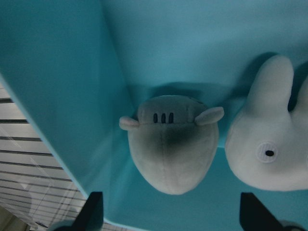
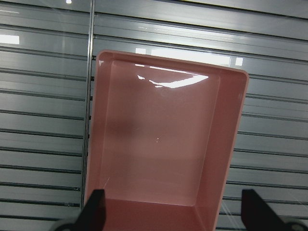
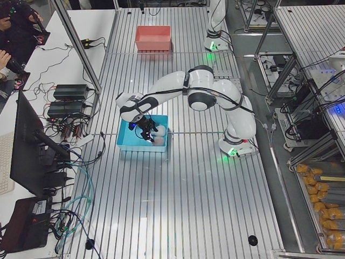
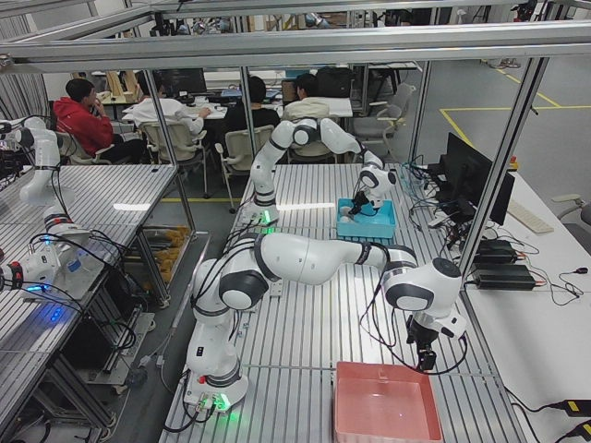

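Two plush toys lie in a blue bin (image 3: 124, 145): a grey round one with small pink-tipped ears (image 1: 173, 149) against the bin's wall, and a white long-eared one (image 1: 264, 134) beside it. My left gripper is open just above the grey toy, its fingers low in the wrist view. My right gripper stands open over an empty pink bin (image 2: 154, 134), with nothing between its fingers.
The slatted metal table (image 3: 194, 194) is clear around both bins. A monitor (image 3: 32, 151), power units and cables line the long side beside the table. A metal frame post (image 4: 499, 175) rises near the monitor.
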